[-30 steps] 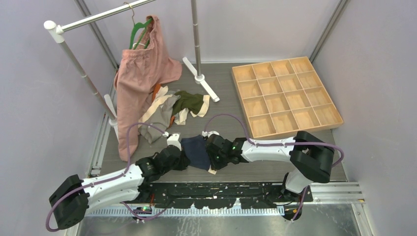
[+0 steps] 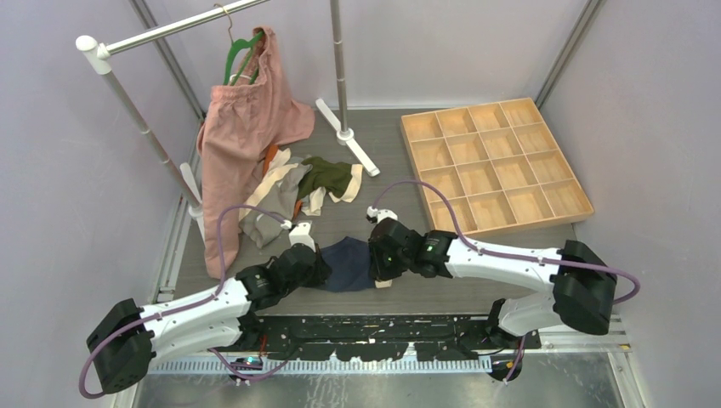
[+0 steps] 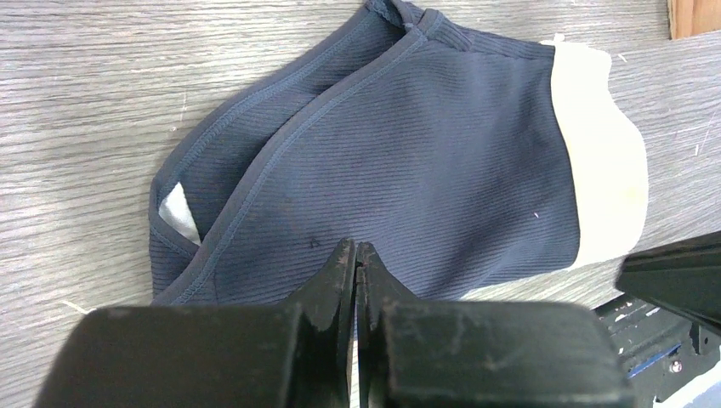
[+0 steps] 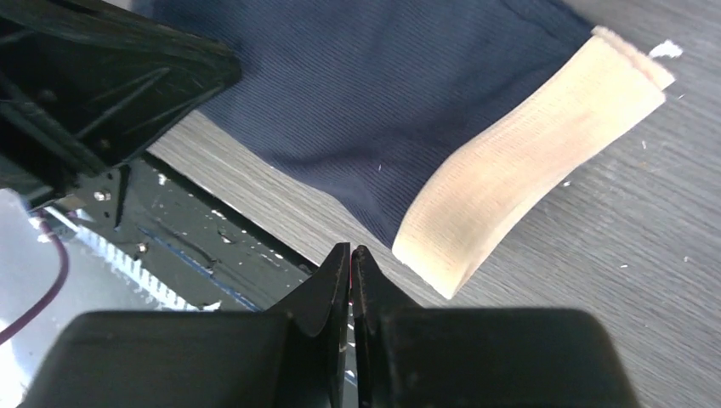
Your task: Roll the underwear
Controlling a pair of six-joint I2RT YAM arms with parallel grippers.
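The navy underwear [image 2: 347, 265] lies on the grey floor between my two arms, folded flat, its cream waistband [image 3: 599, 153] along the right side. In the left wrist view a small white patch shows within the fold at its left edge. My left gripper is shut, its tips over the lower part of the navy cloth. Beside the waistband's near corner, my right gripper has its fingertips together, and no cloth shows between them. From above, the arms cover both ends of the underwear.
A wooden compartment tray [image 2: 499, 170], empty, stands at the back right. Several crumpled garments [image 2: 298, 187] lie behind the left arm, under pink trousers [image 2: 242, 136] on a rack. Some floor [image 2: 476, 293] is clear at right.
The underwear's right end lies farther to the right than it did a second ago. My right arm has shifted, its elbow now farther right. The left arm has barely moved.
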